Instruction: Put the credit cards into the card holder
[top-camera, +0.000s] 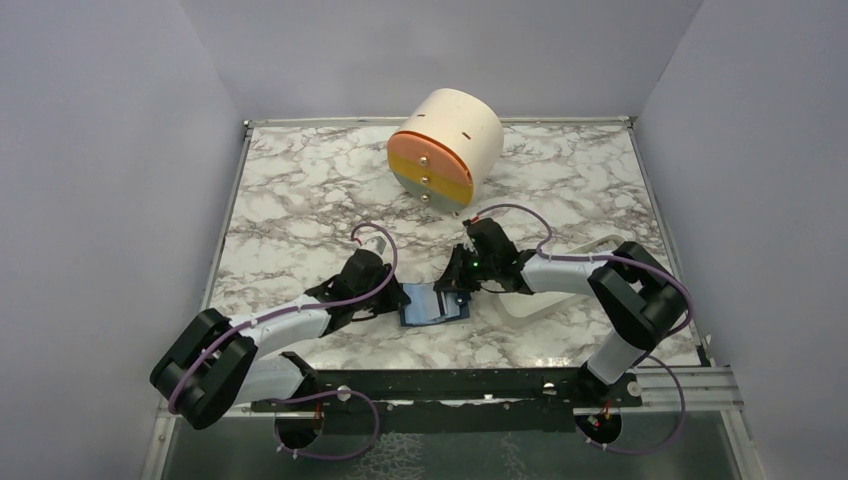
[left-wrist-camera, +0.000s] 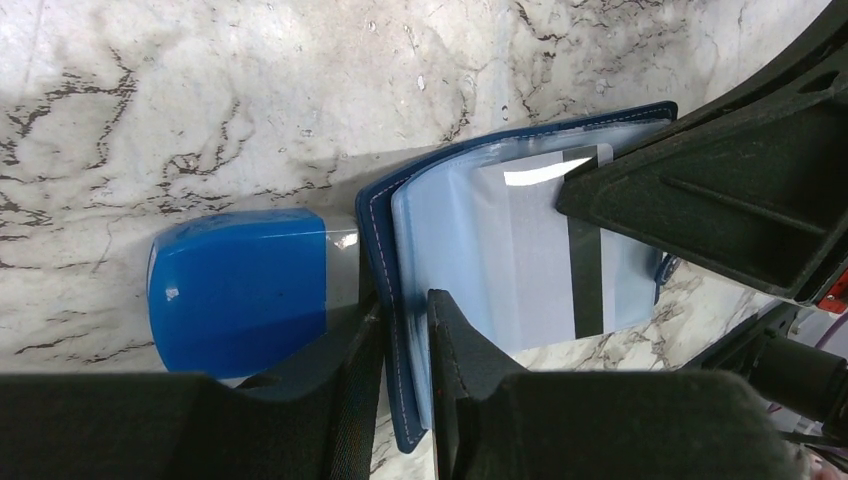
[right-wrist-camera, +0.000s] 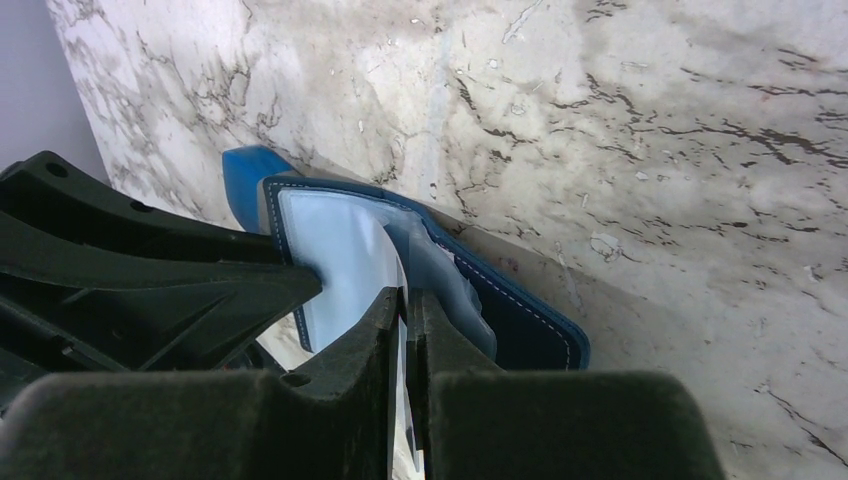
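Note:
The card holder (top-camera: 425, 309), navy-edged with pale blue sleeves, lies flat between my grippers. In the left wrist view my left gripper is at the holder's near edge (left-wrist-camera: 390, 250), fingertips close together at the binding. A white card (left-wrist-camera: 520, 260) with a dark stripe lies over the sleeves, under the right gripper's fingers (left-wrist-camera: 720, 190). In the right wrist view my right gripper has its fingertips close together on the thin upright edge of a pale sleeve or card. A blue object (left-wrist-camera: 240, 290) lies beside the holder.
A white drum with coloured drawer fronts (top-camera: 445, 150) stands at the back. A pale tray (top-camera: 530, 310) lies partly under the right arm. The marble table is clear at back left.

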